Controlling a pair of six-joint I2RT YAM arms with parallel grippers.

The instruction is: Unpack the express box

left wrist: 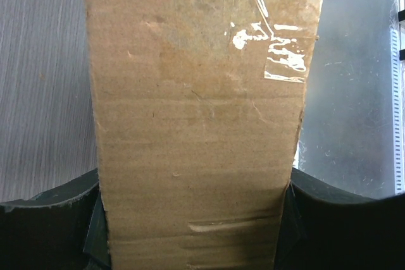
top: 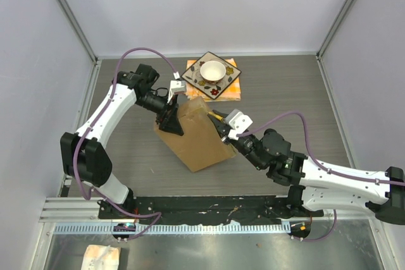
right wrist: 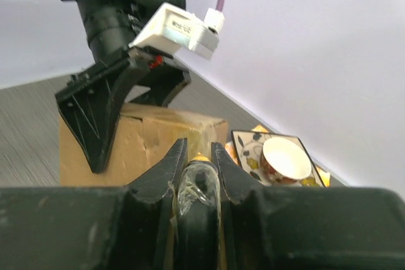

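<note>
The cardboard box (top: 190,143) sits tilted at the centre of the table in the top view, with clear tape along its end, which shows up close in the left wrist view. My left gripper (top: 171,124) is shut on the box's side. My right gripper (top: 218,121) is at the box's upper right, shut on a slim yellow-tipped cutter (right wrist: 200,188), its tip at the taped end of the box (right wrist: 190,129).
A square floral tray (top: 196,77) with a white bowl (top: 212,69) lies on a yellow cloth (top: 224,93) behind the box. The table's right side (top: 297,99) is clear.
</note>
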